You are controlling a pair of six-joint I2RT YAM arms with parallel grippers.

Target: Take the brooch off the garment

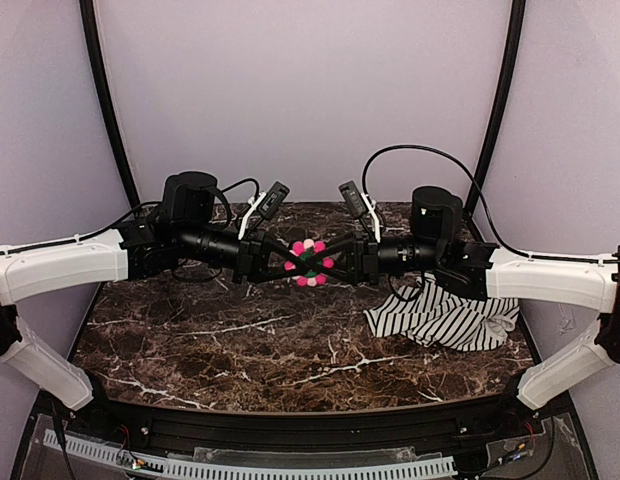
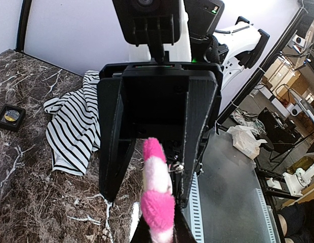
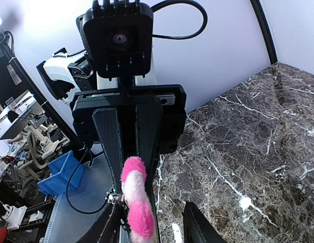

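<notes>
A pink-and-white flower brooch is held in midair between my two grippers in the top view, seen edge-on in the left wrist view and right wrist view. My left gripper is shut on it. My right gripper faces it from the other side, its fingers part open around the brooch's edge. The striped garment lies crumpled on the right of the table, apart from the brooch, also visible in the left wrist view.
The dark marble table is clear at front and left. A small dark square object lies near the garment. A blue bin stands off the table in the background.
</notes>
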